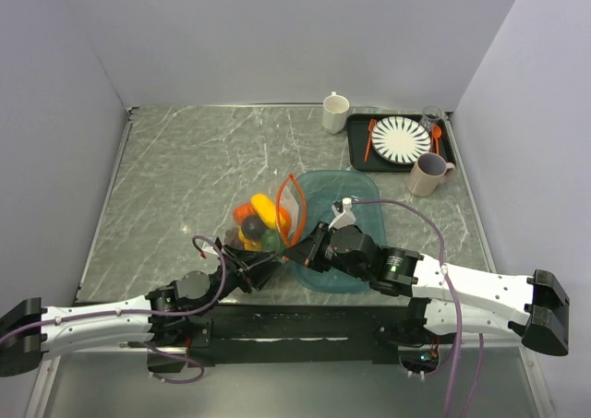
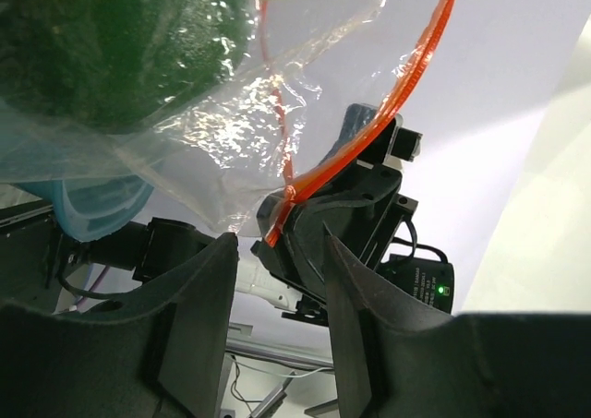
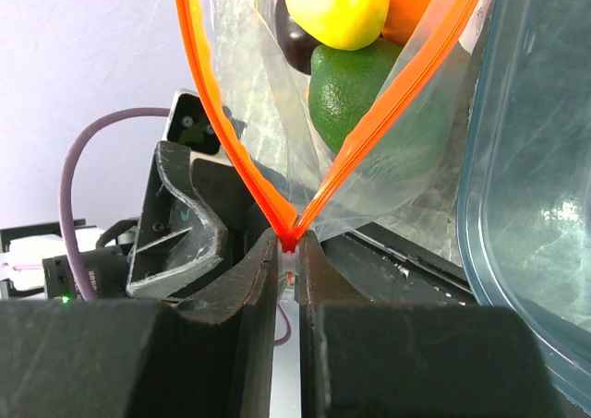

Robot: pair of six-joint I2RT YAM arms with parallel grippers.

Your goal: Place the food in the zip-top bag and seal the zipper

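A clear bag with an orange zipper (image 1: 295,220) holds food: yellow pepper (image 3: 337,3), dark eggplant (image 3: 294,40), green avocado (image 3: 355,90) and orange items. My right gripper is shut on the bag's zipper corner, where the two orange strips meet; the zipper spreads open above it. My left gripper is open, its fingertips just short of that same corner, with nothing clearly between them. In the top view both grippers meet at the bag's front.
A blue translucent bin (image 1: 346,197) lies right of the bag. Behind stand a white mug (image 1: 335,113), a black tray (image 1: 382,162) with plate and cutlery, and a pink mug (image 1: 427,176). The marble table is clear at the left.
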